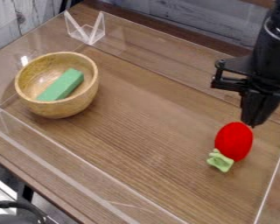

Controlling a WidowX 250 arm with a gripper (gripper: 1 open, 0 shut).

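My gripper (241, 93) is at the right, dark and raised over the table, above a red egg-shaped object (234, 140). Its fingers appear close together with nothing visible between them, though the tip is small in view. A small light-green object (220, 161) lies just below the red one, touching or partly under it.
A wooden bowl (83, 98) at the left holds a green block (60, 86). A clear plastic V-shaped item (84, 28) stands at the back left. The middle of the wooden table (143, 114) is clear.
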